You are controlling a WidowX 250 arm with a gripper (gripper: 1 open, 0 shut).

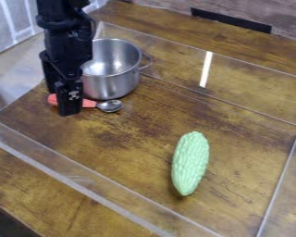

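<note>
My black gripper (62,102) is at the upper left with its fingers open, hanging low over a spoon with a red handle (85,103) and steel bowl. The gripper partly covers the red handle, and I cannot tell whether it touches it. A steel pot (114,69) stands just behind, to the right of the gripper. A pale green bitter melon (191,163) lies alone at the lower right.
The wooden table (138,148) has clear walls along its left and front sides and a white tape strip (206,69) toward the back right. The middle and back right are clear.
</note>
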